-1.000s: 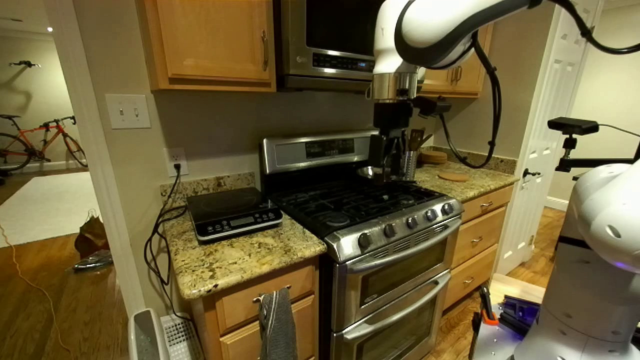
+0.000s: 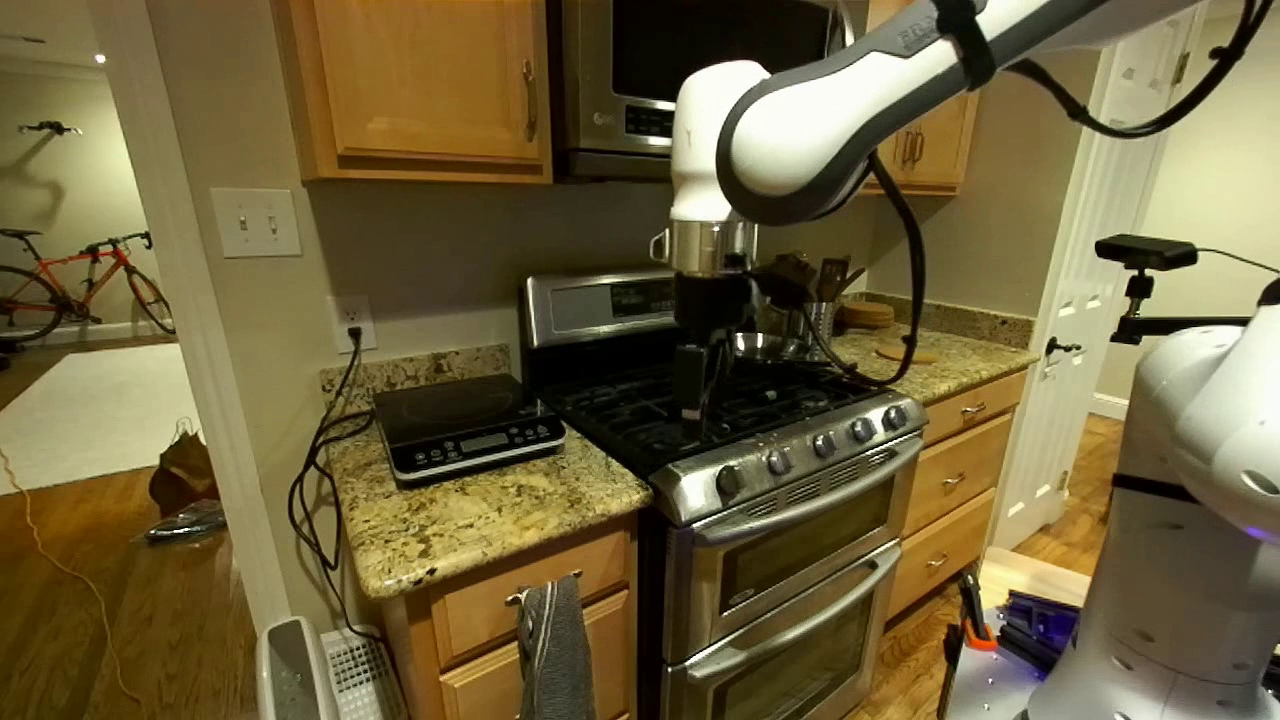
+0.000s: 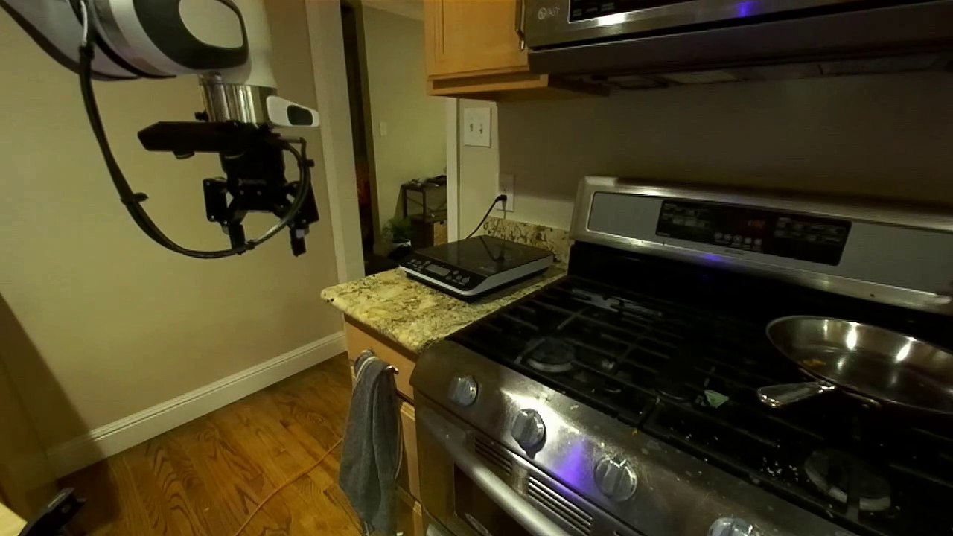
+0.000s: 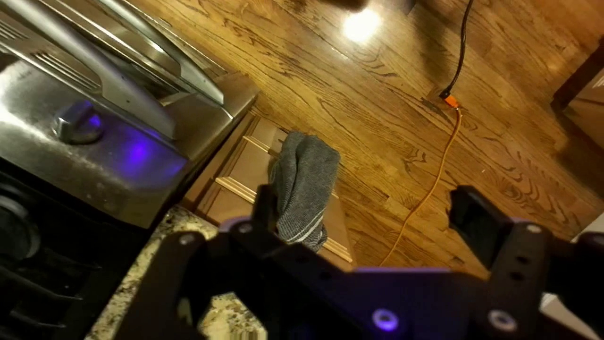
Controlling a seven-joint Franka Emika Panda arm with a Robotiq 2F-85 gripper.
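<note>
My gripper (image 3: pixel 268 243) is open and points down, its fingers wide apart with nothing between them. In exterior view 1 the gripper (image 2: pixel 699 402) appears in front of the stove top. A grey towel (image 2: pixel 555 648) hangs from a drawer handle under the left counter. From the wrist, that towel (image 4: pixel 306 181) shows below and near the left finger (image 4: pixel 264 207), apart from it as far as can be seen. On the left counter sits a black induction cooktop (image 3: pixel 482 263). A steel pan (image 3: pixel 871 357) rests on the stove's right side.
The gas stove (image 2: pixel 780 450) stands right of the granite counter; its oven handles stick out in front. A microwave (image 3: pixel 759 31) hangs above it. An orange cord (image 4: pixel 422 204) lies across the wooden floor. Open air surrounds the gripper.
In exterior view 1 the arm and gripper have shifted left and lower. The towel, cooktop and stove look unmoved.
</note>
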